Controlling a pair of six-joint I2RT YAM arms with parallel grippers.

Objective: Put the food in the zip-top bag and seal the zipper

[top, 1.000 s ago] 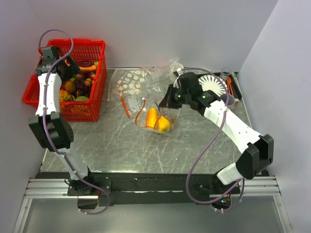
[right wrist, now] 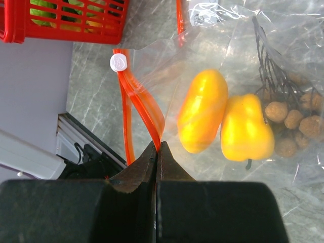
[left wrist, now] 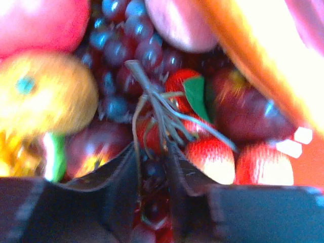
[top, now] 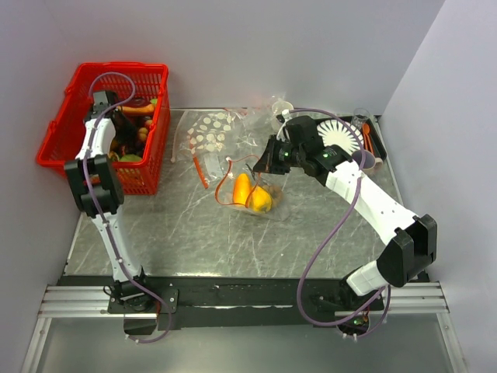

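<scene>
My left gripper is down in the red basket (top: 140,177) among fruit, its fingers either side of dark berries and stems beneath grapes (left wrist: 119,50), strawberries (left wrist: 210,159) and an apple (left wrist: 253,114); how far they are open is blurred. My right gripper is shut on the orange zipper edge (right wrist: 144,109) of the clear bag (right wrist: 172,76). Inside the bag lie a yellow mango (right wrist: 202,111), a yellow pepper (right wrist: 245,129) and brown round items (right wrist: 293,119) with dark stems.
A dark tray (top: 373,124) with a white plate (top: 335,136) and utensils sits at back right. More plastic bags lie at the back. The front of the marble table (top: 178,241) is clear.
My left arm has swung right and down deeper into the basket over the fruit. The right arm and bag look unchanged.
</scene>
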